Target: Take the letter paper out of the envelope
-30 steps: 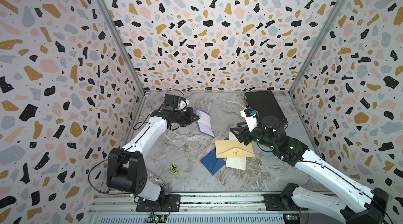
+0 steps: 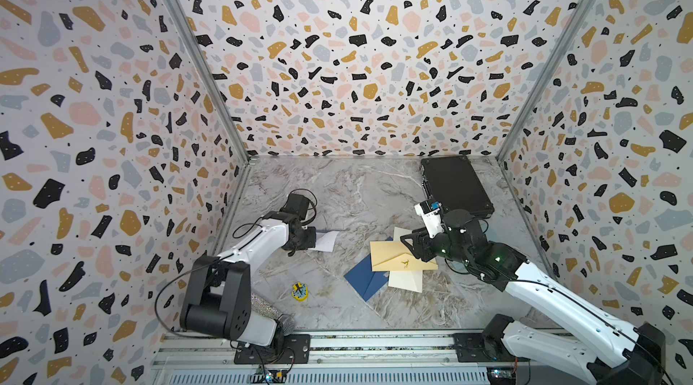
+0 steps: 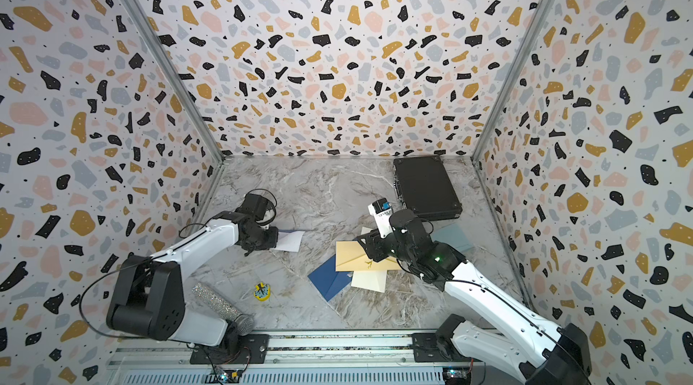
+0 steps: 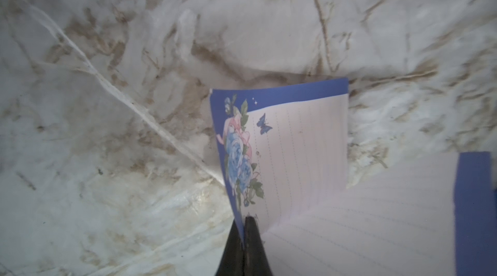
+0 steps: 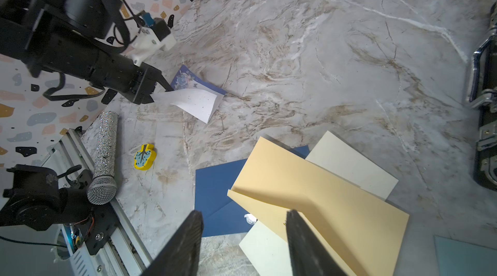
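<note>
The letter paper (image 4: 300, 162) is folded and lined, with a blue border and printed blue and pink flowers. Its edge is pinched between the tips of my left gripper, which is shut on it, and the sheet hangs open in two halves. In the right wrist view the paper (image 5: 194, 101) is clear of the envelope, close to the table on the left side. A tan envelope (image 5: 331, 188) lies with its flap standing partly up and its mouth open. My right gripper is open above the envelope's near side, with nothing between its fingers.
Under the envelope lie a dark blue envelope (image 5: 220, 188) and cream sheets (image 5: 354, 164). A pale blue-green envelope (image 5: 466, 258) rests at the right. A black case (image 2: 456, 186) occupies the back right. A small yellow clock (image 2: 299, 291) and a glittery microphone (image 5: 106, 144) sit front left. The table's back middle is clear.
My left gripper has carried the paper leftward and toward the table's front, turning it on the way. The right gripper has shifted only slightly, and the envelope lies where it was.
</note>
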